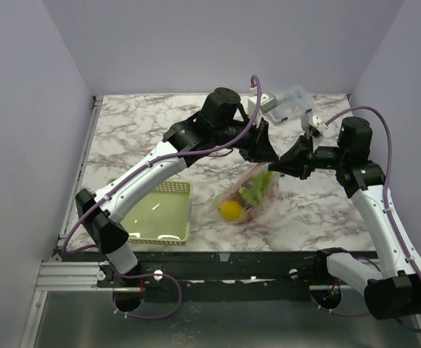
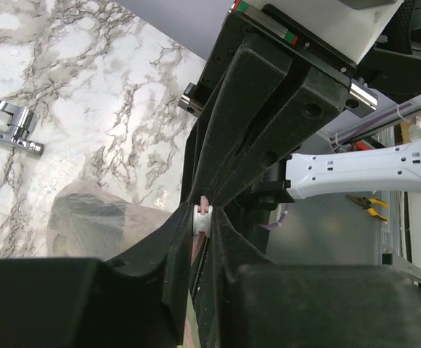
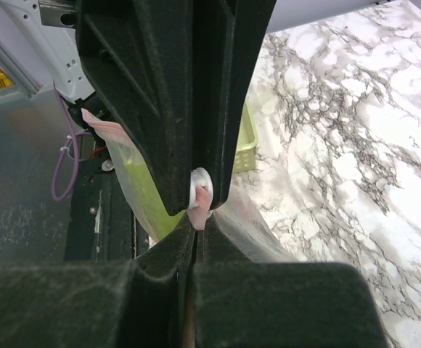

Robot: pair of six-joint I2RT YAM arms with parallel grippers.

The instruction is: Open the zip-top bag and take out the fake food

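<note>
The zip top bag (image 1: 247, 196) hangs over the marble table with yellow and green fake food visible inside, its top edge up between both grippers. My left gripper is shut on the bag's zipper top, a white slider and pink strip showing at its fingertips. My right gripper is shut right beside it at the same spot, its tips meeting just by the pink strip; whether it pinches any plastic is hard to tell. The two grippers nearly touch.
A light green basket (image 1: 154, 217) lies on the left of the table. A clear container (image 1: 292, 101) is at the back right, and a metal tap (image 2: 14, 138) lies on the marble. The table's front edge is just below the bag.
</note>
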